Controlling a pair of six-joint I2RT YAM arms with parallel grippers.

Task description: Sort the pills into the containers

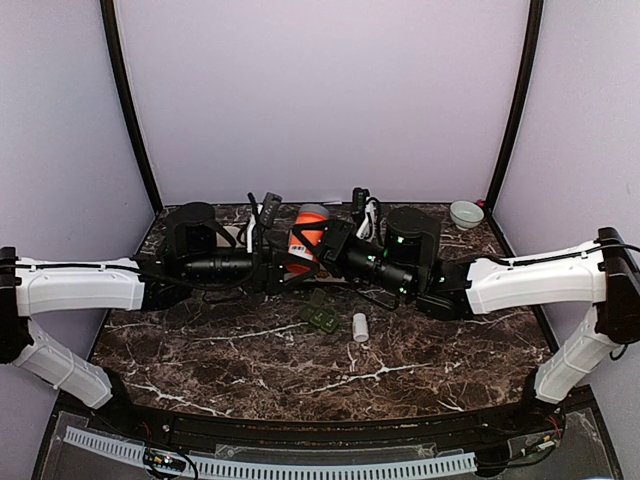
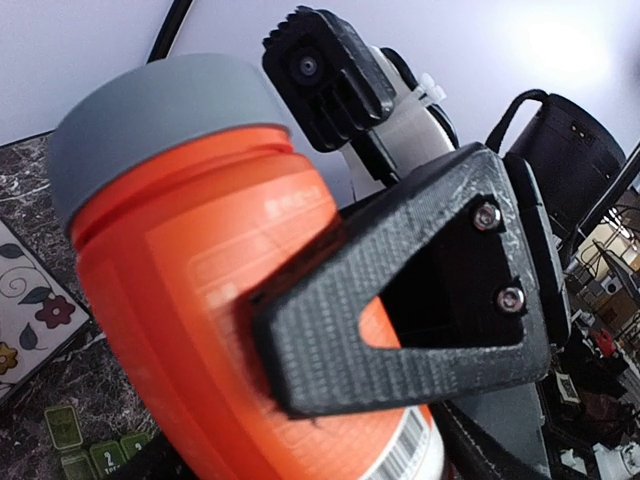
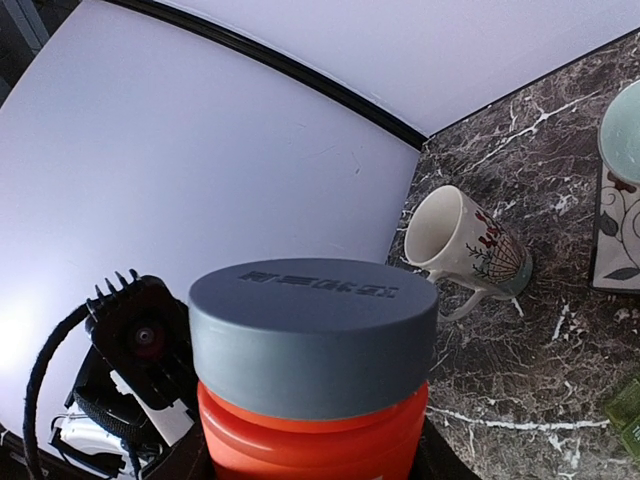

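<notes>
An orange bottle with a grey lid is held above the table in the middle, leaning slightly. My right gripper has its fingers around its body from the right; one of its black fingers crosses the orange side in the left wrist view. From the left, my left gripper is at the bottle's lower end, its fingers mostly hidden behind the bottle; how firmly they close is unclear. The lid is on in the right wrist view. A green pill organizer and a small white cylinder lie below on the table.
A white bowl stands at the back right. In the right wrist view, a patterned mug stands on the marbled table beside a floral tray bearing a pale bowl. The table's front is clear.
</notes>
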